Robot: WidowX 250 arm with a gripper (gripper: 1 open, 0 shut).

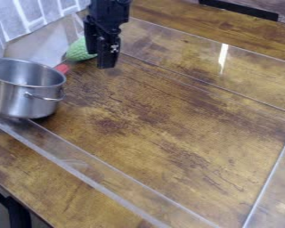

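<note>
The black gripper (100, 55) hangs at the top left, just right of a green object (78, 50) with a red end lying near the back left; whether its fingers are open or shut is hard to tell. A steel pot (24, 89) with a wire handle stands at the left edge, in front of the green object and below the gripper.
The wooden table (181, 125) is clear across the middle and right. Transparent strips run along its edges, and a pale panel stands at the upper left.
</note>
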